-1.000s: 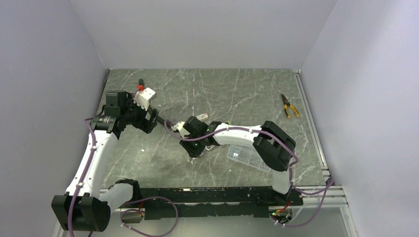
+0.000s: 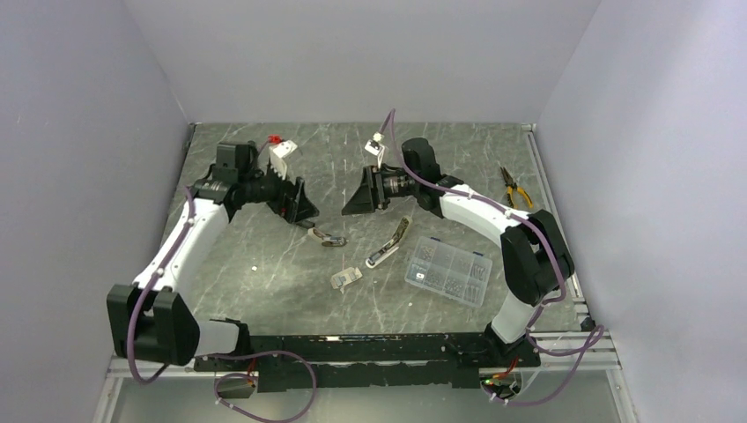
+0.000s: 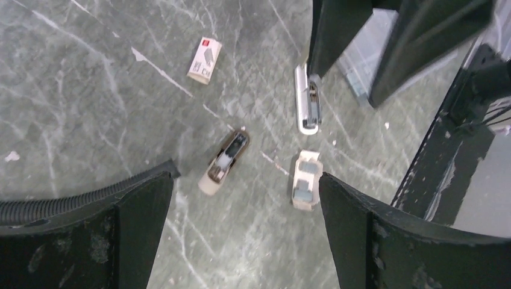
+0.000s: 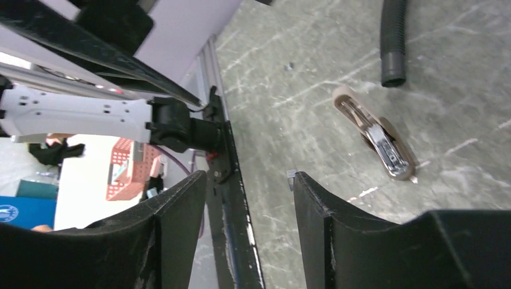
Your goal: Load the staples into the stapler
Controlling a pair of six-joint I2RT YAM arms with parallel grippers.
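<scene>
A small beige stapler [image 2: 327,238] lies with its metal staple channel showing, seen closer in the left wrist view. To its right is a longer white stapler [image 2: 388,245] with a dark channel. Nearer the front edge sits a flat pack of staples [image 2: 346,278], with grey strips on it in the left wrist view. My left gripper is open above and left of the small stapler, holding nothing. Opposite it, my right gripper hovers further back, fingers apart and a small grey piece of staples clinging to one fingertip. A white box [image 3: 205,60] is hidden under that gripper in the top view.
A clear compartment case [image 2: 449,270] stands on the right, and yellow-handled pliers [image 2: 516,189] lie at the far right. A black ribbed tube [image 3: 90,195] lies close to the small stapler. Both grippers are near each other mid-table; the back is largely free.
My right gripper has lifted from over the staple pack and swung toward the back, uncovering the pack and staplers. The left gripper has moved right, toward the table's middle.
</scene>
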